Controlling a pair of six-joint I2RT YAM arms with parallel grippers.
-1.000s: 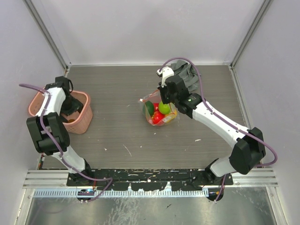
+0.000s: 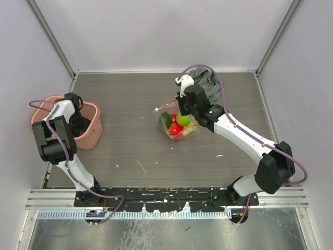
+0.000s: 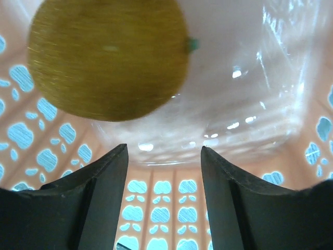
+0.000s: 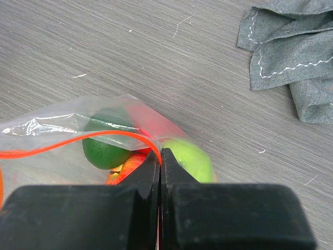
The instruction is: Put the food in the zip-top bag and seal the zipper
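The clear zip top bag (image 2: 157, 111) lies mid-table with its mouth open. Inside it are a dark green avocado (image 4: 106, 152), a green apple (image 4: 188, 159) and several red and yellow pieces. My right gripper is shut on the bag's orange-edged rim (image 4: 119, 133). In the left wrist view a brownish-orange round food piece (image 3: 106, 57) lies in the basket, beyond and to the left of my left gripper. That gripper's fingers stand apart with nothing between them.
The peach-coloured basket (image 2: 92, 136) stands at the table's left edge, its walls around my left gripper. Its floor is glossy and smooth. A crumpled grey cloth (image 2: 207, 83) lies behind the right arm. Between basket and bag the table is bare.
My left arm has shifted forward and lower into the basket, and the brownish piece seen there before is now hidden from above. The right arm and the bag have stayed put.
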